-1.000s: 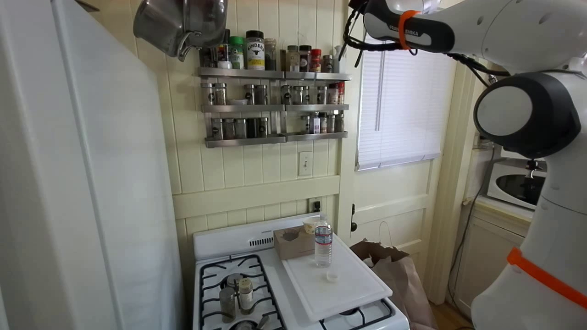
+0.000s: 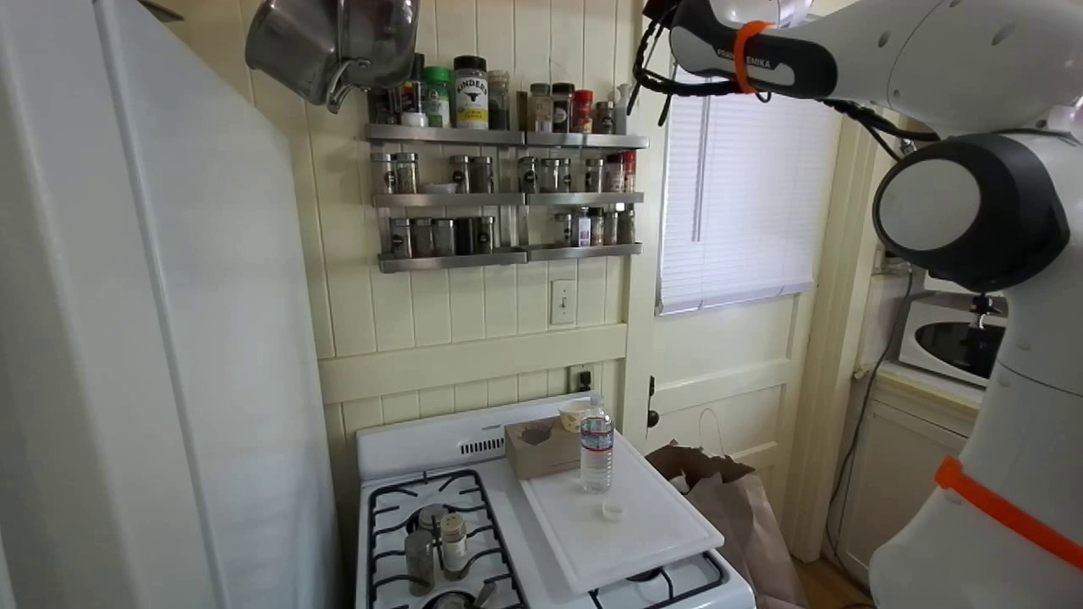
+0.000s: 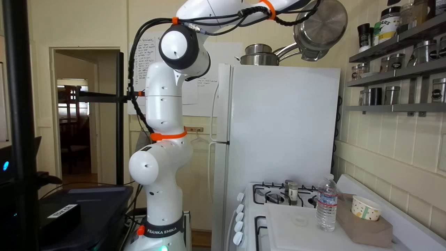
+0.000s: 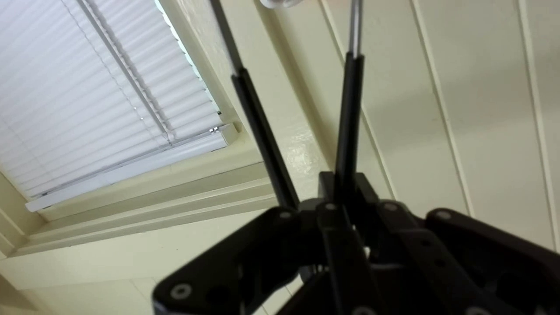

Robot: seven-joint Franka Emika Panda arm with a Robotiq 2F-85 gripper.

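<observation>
In the wrist view my gripper is shut, its fingertips meeting low in the middle. Two long rods with black sleeves [image 4: 348, 118] and bare metal ends rise from between the fingers and spread apart upward, like a pair of tongs. Whether they join inside the grip is hidden, and their far ends run out of the picture. Neither exterior view shows the gripper; the raised arm [image 2: 853, 61] leaves the frame at the top. Beyond the rods are a panelled wall [image 4: 488, 131] and a window blind [image 4: 99, 94].
A water bottle [image 2: 596, 457], a cardboard box [image 2: 543, 447] and a patterned cup [image 3: 366, 207] stand at the stove's right side. Spice jars fill the wall shelves [image 2: 457, 199]. Metal pots [image 2: 294, 46] hang high beside the fridge [image 3: 284, 125]. A paper bag [image 2: 746, 518] is near the door.
</observation>
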